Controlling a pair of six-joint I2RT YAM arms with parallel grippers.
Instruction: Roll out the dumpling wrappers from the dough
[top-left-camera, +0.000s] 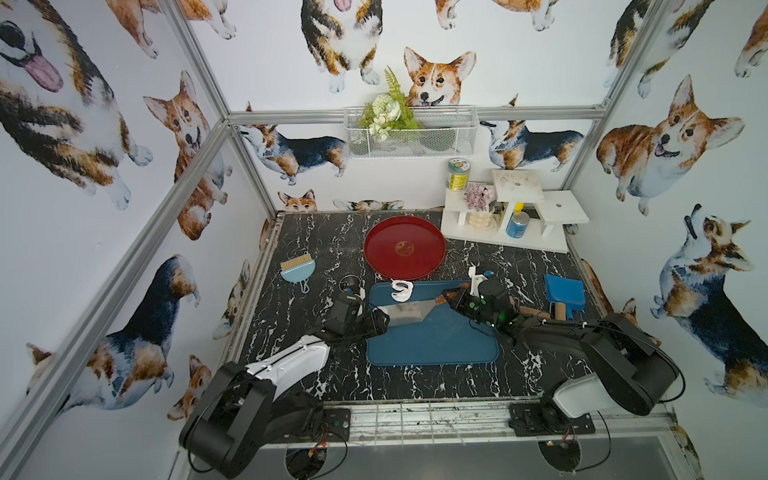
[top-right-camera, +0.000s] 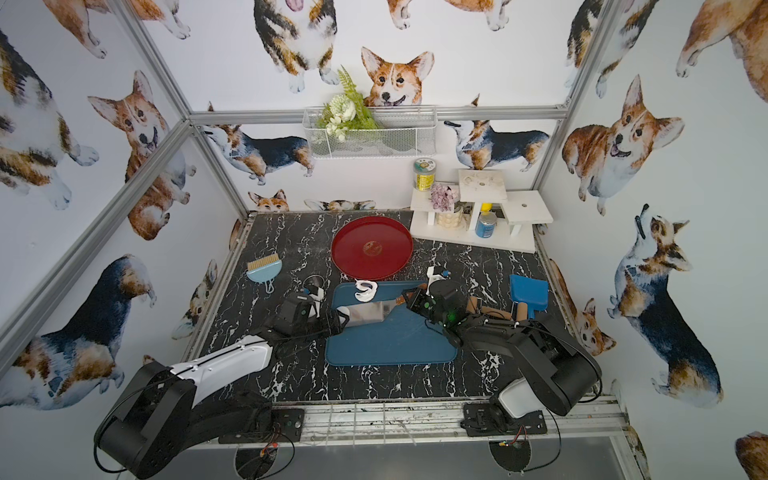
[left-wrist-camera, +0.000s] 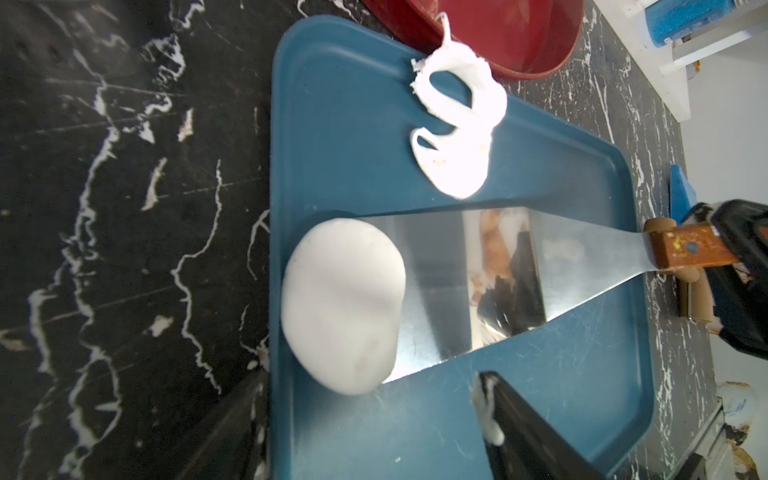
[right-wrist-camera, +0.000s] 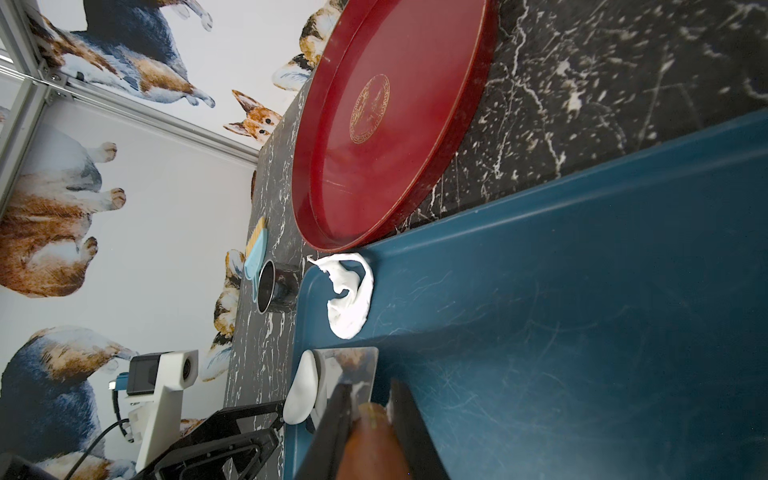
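Observation:
A smooth white dough lump (left-wrist-camera: 344, 308) lies at the left edge of the blue tray (left-wrist-camera: 448, 432). The metal blade of a scraper (left-wrist-camera: 440, 288) meets its right side; whether the blade's edge is under the dough cannot be seen. My right gripper is shut on the scraper's wooden handle (right-wrist-camera: 372, 452). Just in front of the dough, my left gripper has its fingers (left-wrist-camera: 516, 428) spread apart, with only tray and tabletop visible between them. Twisted white dough scraps (left-wrist-camera: 464, 120) lie at the tray's back left.
A round red tray (top-left-camera: 405, 247) sits behind the blue one. To the left are a metal cup (right-wrist-camera: 276, 286) and a light-blue brush (top-left-camera: 297, 270). A blue dustpan (top-left-camera: 565, 293) lies at right, below the white shelf (top-left-camera: 504, 233). The blue tray's front is clear.

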